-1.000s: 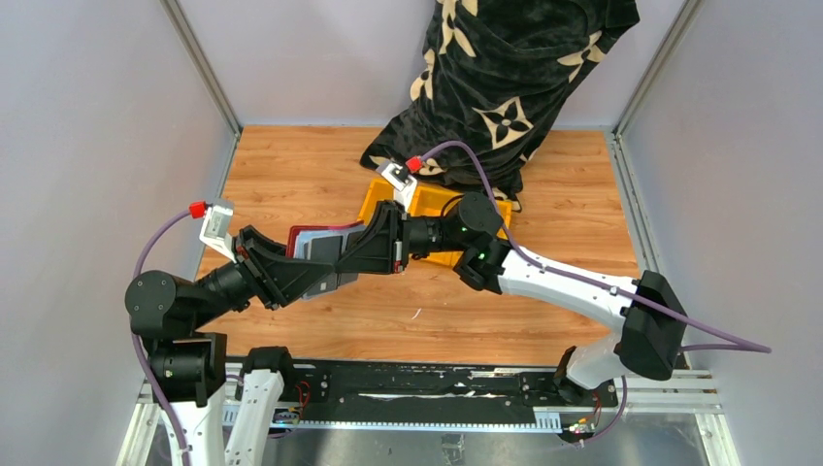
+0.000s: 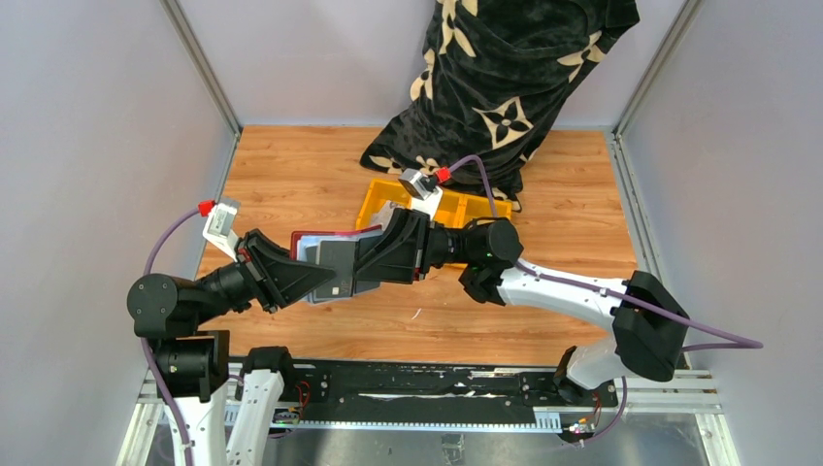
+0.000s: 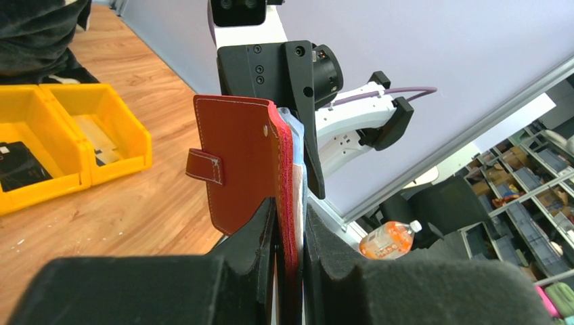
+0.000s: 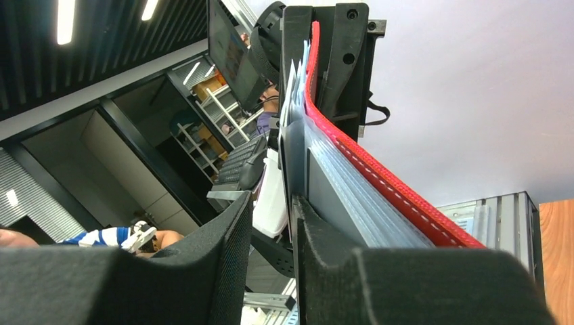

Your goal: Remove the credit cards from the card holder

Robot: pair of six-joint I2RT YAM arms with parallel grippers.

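Observation:
The brown leather card holder point(image 3: 237, 156) with a red stitched edge stands on edge in the left wrist view, its clear sleeves point(image 3: 295, 145) fanned at one side. My left gripper is shut on its near end and holds it up. From above, a dark grey card point(image 2: 337, 260) shows among the sleeves, between both grippers. My right gripper is open at the holder's far side. A grey card edge point(image 4: 292, 166) and sleeves stand right at its right-hand finger; how deep they reach between the fingers is hidden.
A yellow divided bin point(image 3: 128, 128) stands on the wooden table behind the grippers, a black item point(image 3: 20, 166) in one compartment. A dark patterned cloth point(image 2: 505, 97) hangs at the back. Bare table point(image 2: 543, 320) lies to the right and in front.
My right gripper has moved a little to the right and toward the front, and the sleeves beside it reach farther right. The left arm has barely shifted.

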